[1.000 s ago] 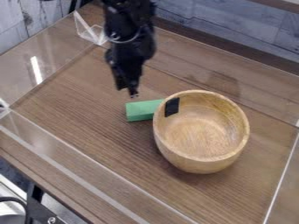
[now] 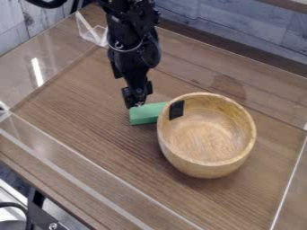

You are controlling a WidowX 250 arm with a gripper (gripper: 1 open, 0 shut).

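My black gripper (image 2: 135, 90) hangs over the wooden table, just above and left of a green block (image 2: 146, 114), with its fingers apart and pointing down. The green block lies flat against the left side of a round beige bowl (image 2: 206, 148), which has a dark rectangular patch on its upper left rim. Nothing shows between my fingers.
The wooden table (image 2: 72, 135) is clear to the left and front. Dark cables lie at the lower left edge. A pale object (image 2: 93, 29) stands at the upper left, behind the arm.
My gripper has moved down and toward the green block. The block and bowl have not visibly moved.
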